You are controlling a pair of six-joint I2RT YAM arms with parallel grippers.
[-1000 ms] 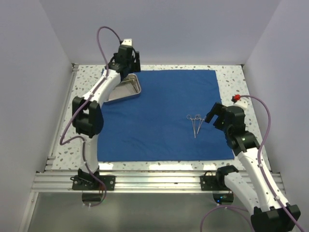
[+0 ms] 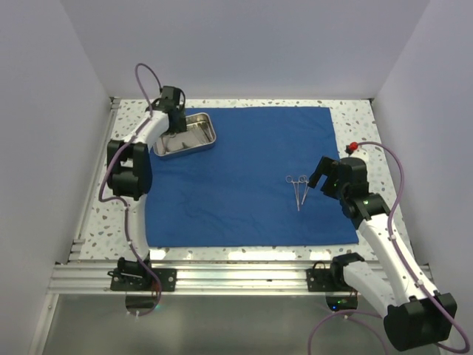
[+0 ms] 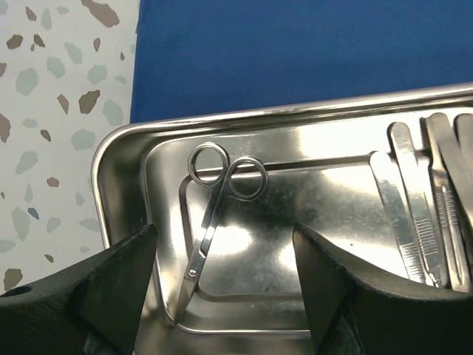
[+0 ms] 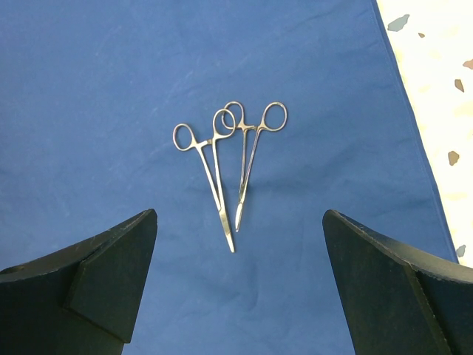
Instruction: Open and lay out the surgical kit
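A steel tray [image 2: 186, 151] rests at the far left of the blue cloth [image 2: 222, 207]. Inside it, the left wrist view shows a pair of scissors [image 3: 207, 232] lying alone at one end. Several slim handled instruments [image 3: 415, 203] lie side by side at the other end. Above the scissors is my left gripper, its fingers apart with nothing held. Two ring-handled clamps [image 4: 214, 174] lie on the cloth at the right, their rings overlapping. My right gripper stands open above the cloth beside these clamps, nothing between its fingers.
The cloth's middle and front are bare. Speckled tabletop [image 2: 360, 122] shows around its edges. A metal rail [image 2: 244, 270] runs along the front, and walls stand at the back and both sides.
My left gripper has moved left and lower over the tray, uncovering its right part. My right arm has shifted slightly left. The clamps on the cloth have stayed put.
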